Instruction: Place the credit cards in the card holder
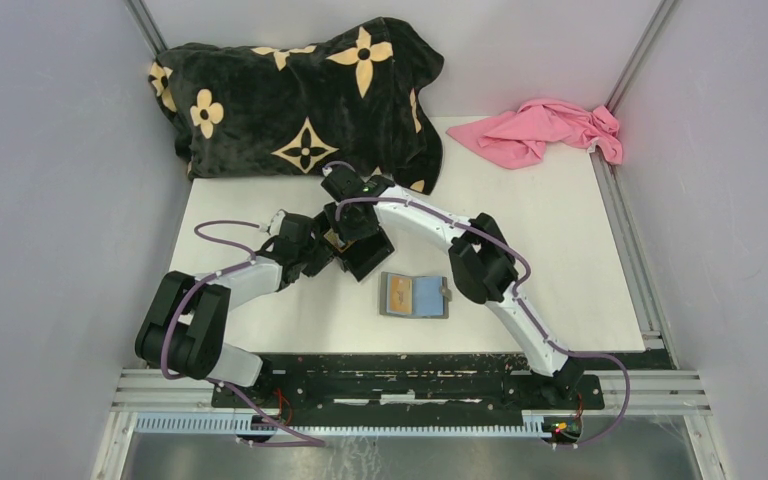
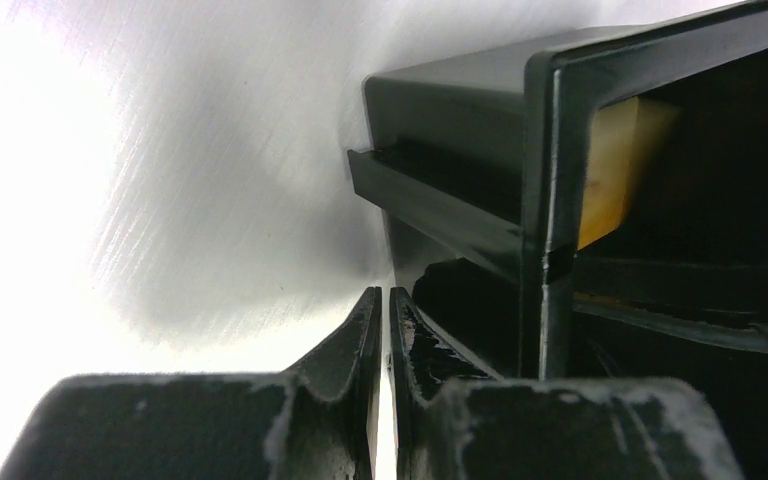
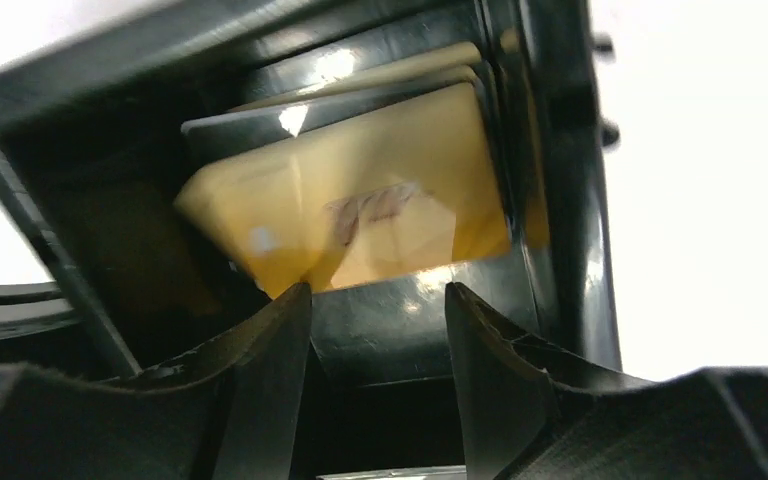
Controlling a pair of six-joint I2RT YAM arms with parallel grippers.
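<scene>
The black card holder point(image 1: 365, 258) sits left of centre between both grippers. In the right wrist view a stack of gold and dark cards point(image 3: 360, 190) lies inside its compartment point(image 3: 400, 330), and my right gripper is over it, fingers apart with nothing clearly between them. My left gripper is at the holder's outer wall point(image 2: 450, 100), its fingertips close together in the left wrist view; whether anything is between them is unclear. A gold card and a blue card lie on a grey tray point(image 1: 414, 312) at front centre.
A dark patterned blanket point(image 1: 250, 110) runs along the back left, and a pink cloth point(image 1: 530, 135) lies at the back right. The table's right half is clear except for the pink cloth at the back.
</scene>
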